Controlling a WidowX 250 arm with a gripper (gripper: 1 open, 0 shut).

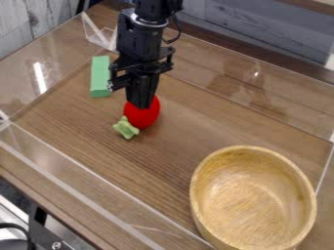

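The black gripper [137, 78] hangs just above a round red object [143, 114], its lower tips shut and close to or touching the top of it; whether anything is between them I cannot see clearly. A small light-green piece [125, 128] lies against the red object's lower left. A green block [101, 78] lies to the left of the gripper.
A large empty yellow bowl [251, 198] fills the lower right of the wooden table. A clear plastic item [100, 29] is at the back left. The right middle and left front of the table are free.
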